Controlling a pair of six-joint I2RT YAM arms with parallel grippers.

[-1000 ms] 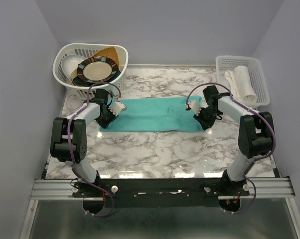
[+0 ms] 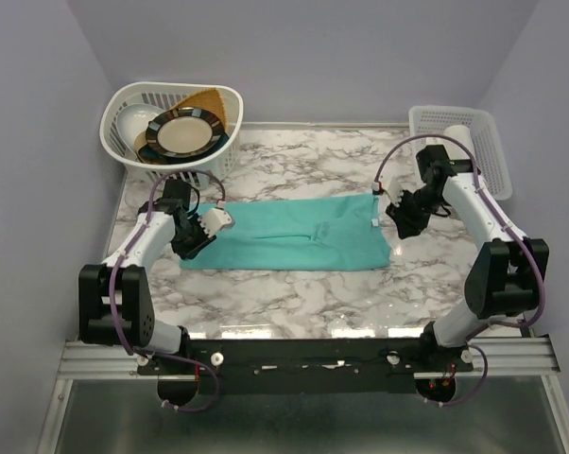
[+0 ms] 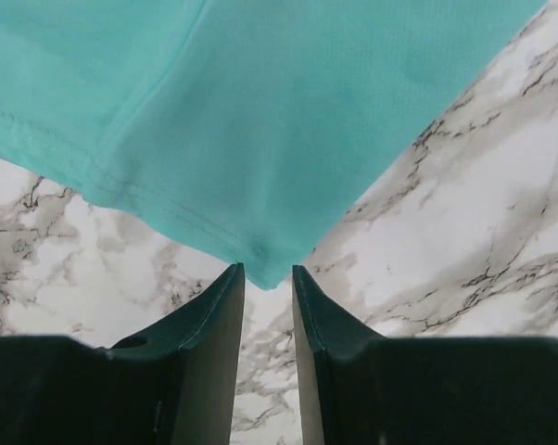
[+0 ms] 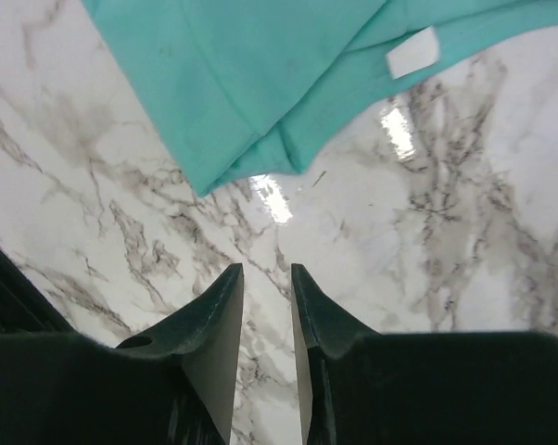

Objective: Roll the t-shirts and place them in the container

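A teal t-shirt (image 2: 284, 246) lies spread as a folded band across the middle of the marble table, with creases and a white label (image 4: 412, 53) at its right part. My left gripper hangs over the shirt's left end, its fingers slightly apart around a corner of the cloth as seen from above, not visibly holding it. My right gripper stands open over bare marble just off the shirt's right end, nothing between its fingers.
A white basket (image 2: 116, 113) with plates sits at the back left. Another basket (image 2: 492, 161) with white rolls is at the back right. The table front (image 2: 284, 312) is clear.
The shirt lies nearer the table's front edge than before. My right arm has moved right, off the cloth; my left arm has moved slightly left.
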